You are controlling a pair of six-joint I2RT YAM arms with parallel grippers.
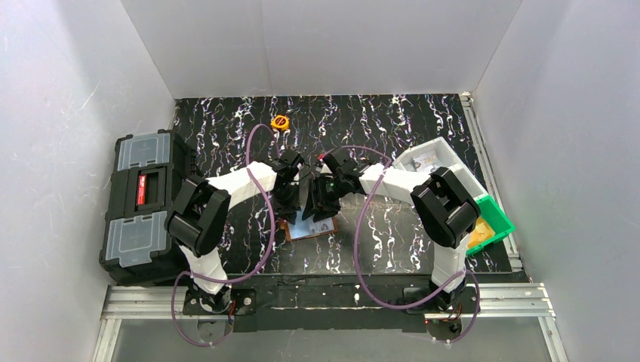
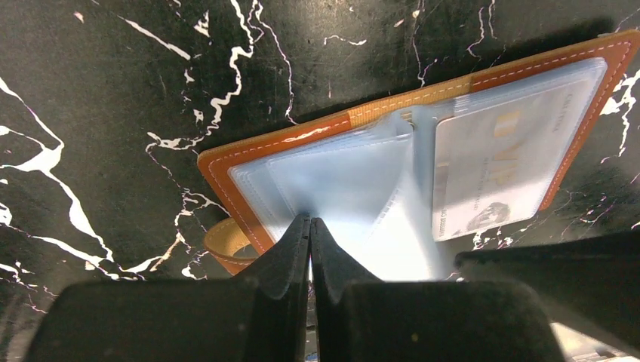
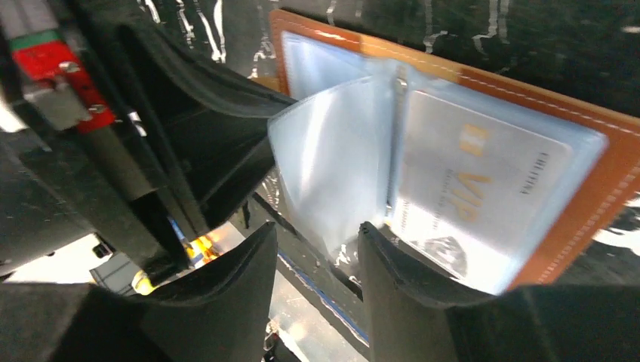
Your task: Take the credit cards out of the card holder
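Observation:
An open brown card holder (image 2: 275,143) lies on the dark marbled table with clear plastic sleeves. A silver VIP card sits in its right-hand sleeve, also visible in the right wrist view. My left gripper is shut, its tips at the left-hand sleeves (image 2: 340,181); I see nothing clearly between them. My right gripper stands part open over the holder's near side. A loose, raised clear sleeve (image 3: 332,158) shows beyond its fingers, its lower edge in line with the gap; contact cannot be made out.
A white tray (image 1: 472,179) and a green bin (image 1: 504,223) stand at the right. A black toolbox (image 1: 140,200) fills the left side, and a yellow tape measure (image 1: 280,122) lies at the back. Both grippers are close together over the holder.

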